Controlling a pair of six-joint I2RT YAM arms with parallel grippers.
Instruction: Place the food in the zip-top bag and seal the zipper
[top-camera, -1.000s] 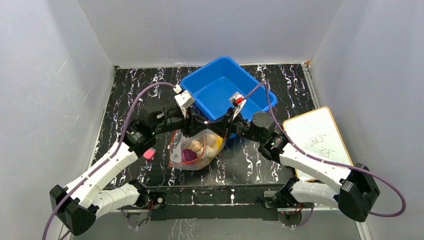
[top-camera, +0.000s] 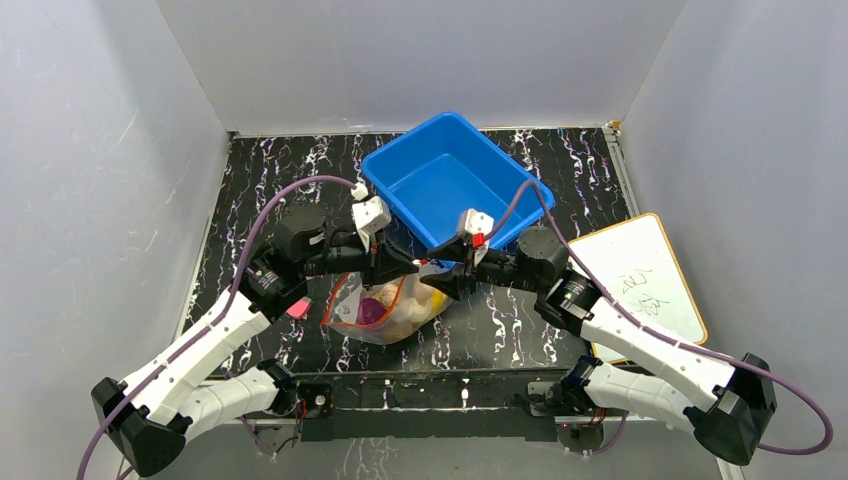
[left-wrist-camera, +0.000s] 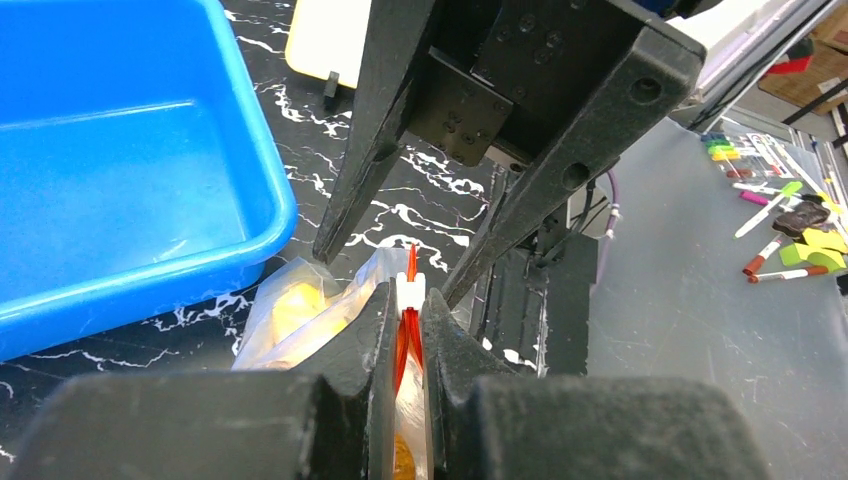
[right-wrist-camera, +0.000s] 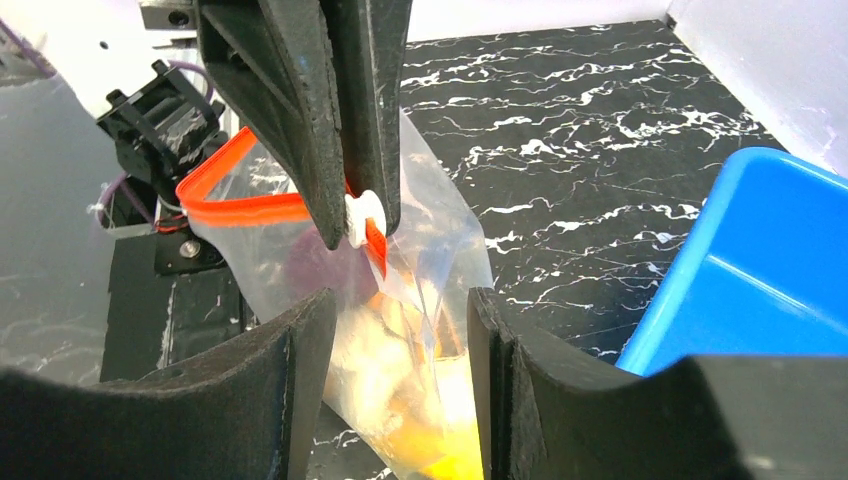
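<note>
A clear zip top bag (top-camera: 400, 322) with an orange-red zipper edge hangs below the two grippers, its mouth partly gaping at the left. Inside show a purple piece (top-camera: 371, 311) and pale and yellow food (right-wrist-camera: 380, 370). My left gripper is shut on the white zipper slider (right-wrist-camera: 364, 217) and the zipper strip at the bag's top corner. Facing it from the right, my right gripper stands open; the bag shows beyond its fingers, with nothing clearly gripped. In the left wrist view its two fingers (left-wrist-camera: 350, 200) are spread above the bag's corner.
Behind the bag stands an empty blue bin (top-camera: 446, 170). To the right lies a whiteboard (top-camera: 640, 275), and a small pink block (top-camera: 299, 308) rests to the left. The dark marbled table is clear in front of the bag.
My right gripper has opened and backed off slightly to the right. The left gripper stays near the bag's top, having shifted a little. The bag's mouth has swung slightly left.
</note>
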